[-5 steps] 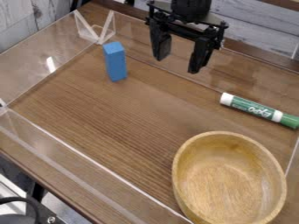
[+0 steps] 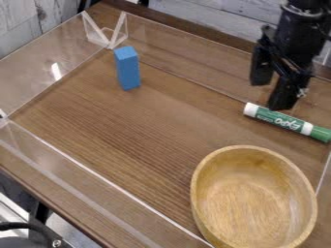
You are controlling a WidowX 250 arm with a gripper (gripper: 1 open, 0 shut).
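Observation:
My gripper is at the upper right, open, its dark fingers pointing down just above and behind a green-and-white marker lying on the wooden surface. A blue box stands upright at the upper left. A round light wooden bowl sits at the lower right.
The middle and left of the wooden surface are clear. Pale walls or rims border it along the back and left.
My gripper has moved right from the upper middle to above the marker at the right. The box, marker and bowl have not visibly moved.

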